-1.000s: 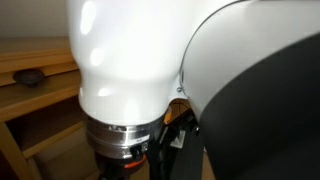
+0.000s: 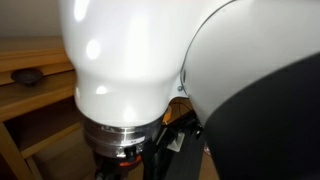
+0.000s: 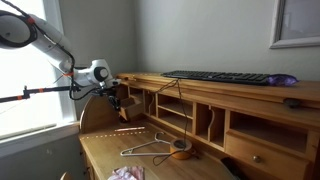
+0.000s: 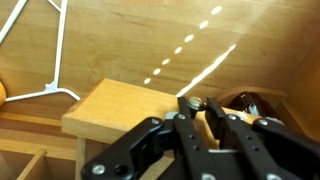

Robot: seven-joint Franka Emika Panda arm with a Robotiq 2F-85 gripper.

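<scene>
My gripper looks shut at its tips on a small, shiny round knob (image 4: 195, 102), beside a light wooden piece (image 4: 125, 108) that may be a drawer. The dark fingers hide much of the contact. From across the room, the gripper (image 3: 116, 102) is seen at the left end of the desk's upper shelf unit, close to a wooden drawer or panel (image 3: 130, 110). In the first exterior view the white arm (image 2: 125, 50) fills most of the picture, and the fingertips cannot be made out.
A white hanger (image 3: 150, 150) and an orange round object (image 3: 180, 148) lie on the desktop (image 3: 110, 150). A black keyboard (image 3: 215, 76) and a purple item (image 3: 281, 79) rest on the top shelf. Another drawer has a dark knob (image 2: 28, 76).
The arm has shifted slightly to the left in the first exterior view. Otherwise the scene looks the same.
</scene>
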